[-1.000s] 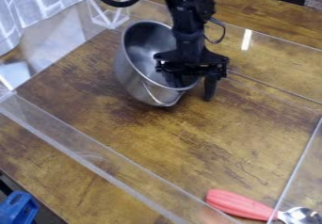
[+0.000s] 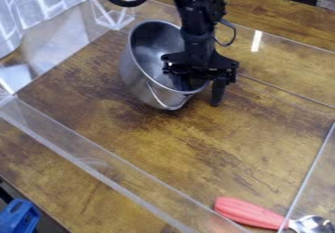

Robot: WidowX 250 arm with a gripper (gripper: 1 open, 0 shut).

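Note:
A steel pot (image 2: pixel 141 56) stands tilted on the wooden surface in the upper middle of the camera view. The black gripper (image 2: pixel 199 80) reaches down from the top of the view over the pot's right side, its lower part at the rim. I cannot see clearly whether its fingers are open or shut, or whether the rim is between them.
A spoon with a red handle (image 2: pixel 249 213) lies at the bottom right. A blue object (image 2: pixel 16 219) is at the bottom left corner. The wooden surface (image 2: pixel 157 168) is clear in the front middle. Clear panel edges run along the sides.

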